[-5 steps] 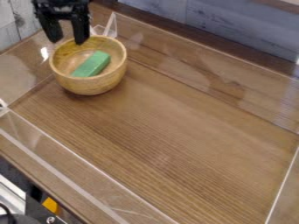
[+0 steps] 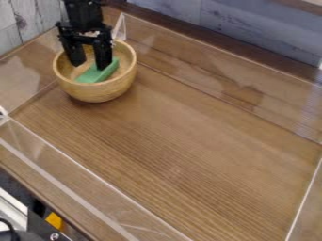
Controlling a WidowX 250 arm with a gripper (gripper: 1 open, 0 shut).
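Observation:
My gripper (image 2: 86, 49), black, is at the top left, lowered over a round wooden bowl (image 2: 96, 91), its fingers open above the left part of the bowl's inside. In the bowl lies a green oblong object (image 2: 101, 71), just right of and partly under the gripper. The fingertips are small in the view, and their exact depth in the bowl is hard to tell.
The wooden table (image 2: 189, 151) is broad and empty to the right and in front. A pale wall stands behind the gripper, with a small clear or white item (image 2: 119, 30) beside the arm. The table's edge runs along the lower left.
My gripper has come down and right from the back rim of the bowl to over its inside, closer to the green object. The bowl appears unmoved.

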